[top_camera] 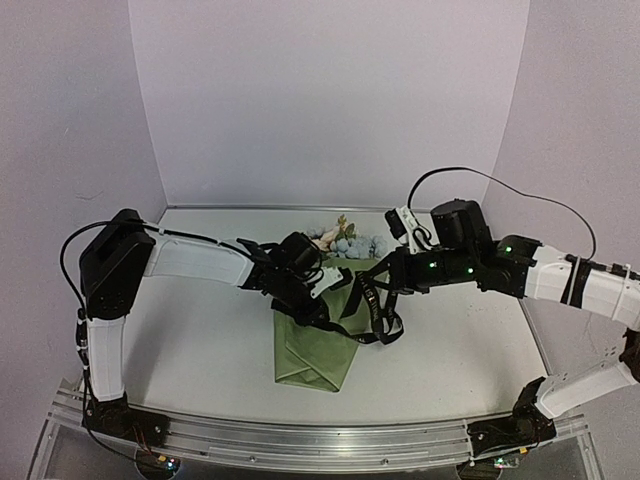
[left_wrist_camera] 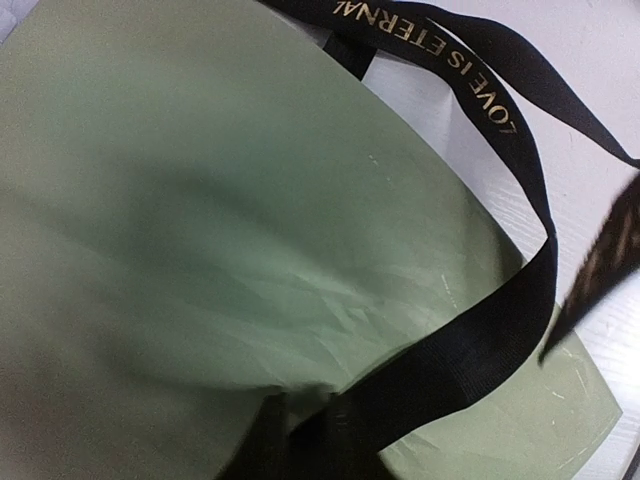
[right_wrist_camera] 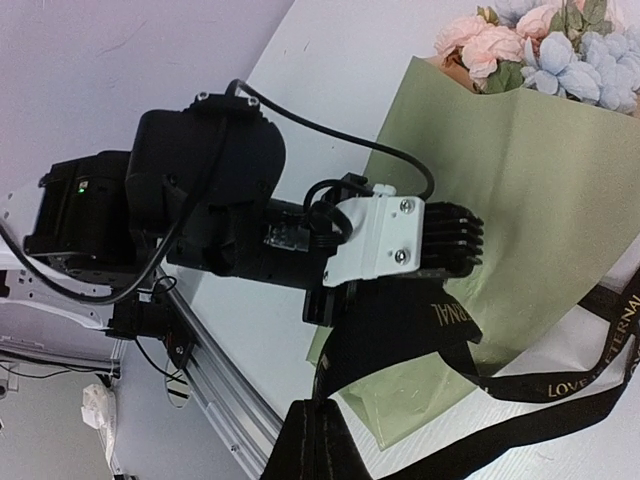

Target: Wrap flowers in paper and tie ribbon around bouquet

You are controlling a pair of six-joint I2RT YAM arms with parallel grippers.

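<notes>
The bouquet, wrapped in green paper (top_camera: 310, 362), lies on the table with pink and blue flowers (right_wrist_camera: 570, 65) at its far end. A black ribbon (left_wrist_camera: 455, 355) with gold lettering runs across and beside the paper. Low over the wrap, my left gripper is shut on one part of the ribbon; its fingertips are blurred. My right gripper is shut with another stretch of ribbon (right_wrist_camera: 385, 335) at its tips, raised above the paper's right side. Between the two grippers the ribbon hangs in a loose loop (top_camera: 385, 325).
The left arm's wrist (right_wrist_camera: 375, 235) sits close to the right gripper. White table (top_camera: 440, 360) is clear to both sides of the bouquet. A metal rail (top_camera: 320, 450) borders the front, and walls close in the back and sides.
</notes>
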